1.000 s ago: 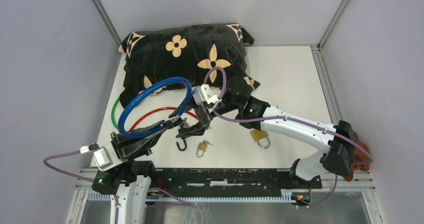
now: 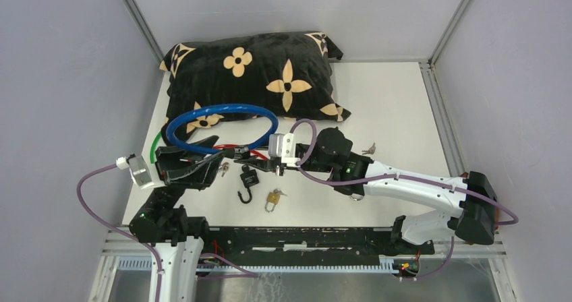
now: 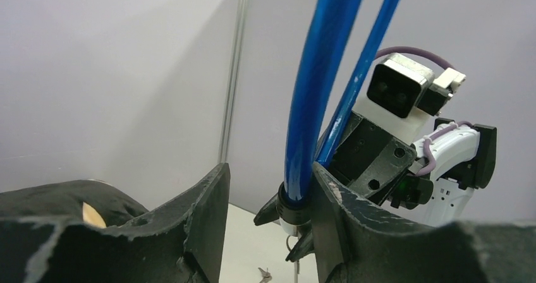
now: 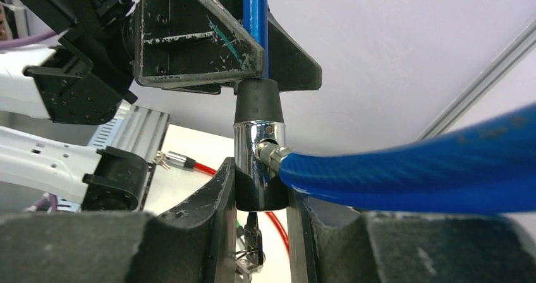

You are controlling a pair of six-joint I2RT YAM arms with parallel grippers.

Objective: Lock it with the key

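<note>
A blue cable lock forms a loop in the air above the table. Its chrome cylinder has a black cap and sits between the fingers of my right gripper, which close in on both sides. My left gripper is open beside the lock, its fingers well apart. In the left wrist view the cable runs down behind one of those fingers to the black end. On the table lie a set of keys, an open black padlock and a brass padlock with keys at it.
A red cable lock and a green cable lie under the left arm. More keys lie at right. A dark patterned pillow fills the back. The right arm mostly covers another padlock. Free table shows at back right.
The right gripper has turned level and lined up with the lock's cylinder. The blue loop has swung right and flattened. The left arm has shifted a little toward the back and its gripper has tilted.
</note>
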